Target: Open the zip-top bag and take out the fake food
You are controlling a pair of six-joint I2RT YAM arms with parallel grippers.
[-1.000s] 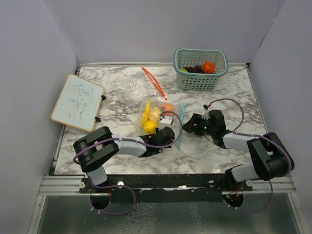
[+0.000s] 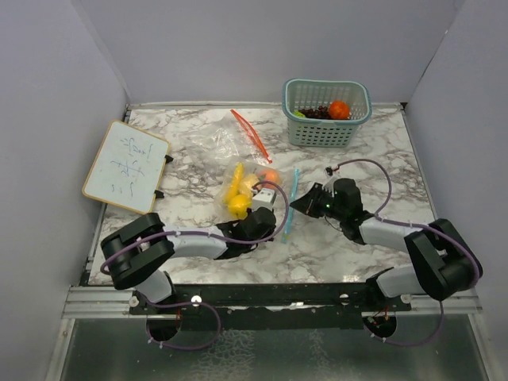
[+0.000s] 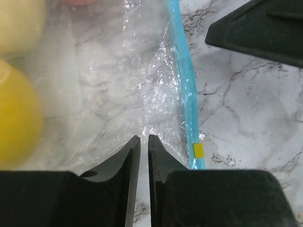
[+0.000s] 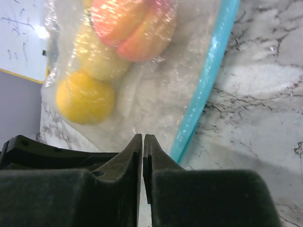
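Note:
A clear zip bag (image 3: 118, 80) with a blue zip strip (image 4: 208, 75) holds fake food: a yellow piece (image 3: 16, 118), a banana shape and a peach-coloured piece (image 4: 132, 28). The bag lies mid-table. My left gripper hangs over the bag's lower part, left of the zip strip, its fingertips close together with a narrow gap and nothing visible between them. My right gripper is beside the strip from the right, fingers shut with nothing showing between them.
An empty bag with a red zip (image 2: 214, 139) lies behind. A teal basket (image 2: 325, 135) with fruit stands back right, and a whiteboard (image 2: 127, 167) lies at left. The front right table is fairly clear.
My right gripper moved in toward the bag. The left arm shifted slightly left and up; the zip strip's lower end shifted a little left.

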